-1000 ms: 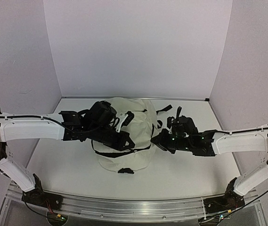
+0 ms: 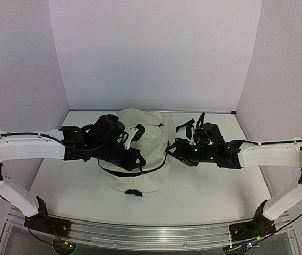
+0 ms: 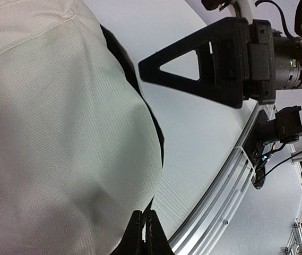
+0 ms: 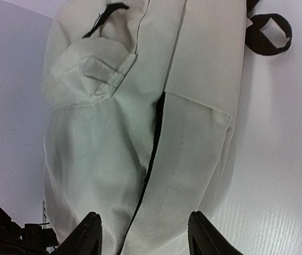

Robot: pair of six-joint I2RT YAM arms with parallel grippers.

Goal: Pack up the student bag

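Observation:
A pale beige bag (image 2: pixel 151 143) lies flat on the table, its curved black zipper line (image 2: pixel 120 173) crossing the lower front. At the front of that line my left gripper (image 2: pixel 140 170) is shut. In the left wrist view its fingertips (image 3: pixel 135 228) are close together where the dark edge of the cloth (image 3: pixel 158 133) runs down to them; the exact grip is partly hidden. My right gripper stands open at the bag's right side. Its two fingers (image 4: pixel 89 234) are wide apart, with a dark slit (image 4: pixel 149 159) in the cloth running down between them. The bag's inside is hidden.
Black straps (image 2: pixel 184 126) stick out at the bag's upper right, partly behind my right gripper. A black tab (image 2: pixel 134 193) lies at the bag's front end. Bare table (image 2: pixel 209 196) shows at the front right. Pale walls surround the back and sides.
The bag and my left gripper have shifted slightly left together since a second ago. My right gripper moved a little toward the back of the table, at the bag's right edge.

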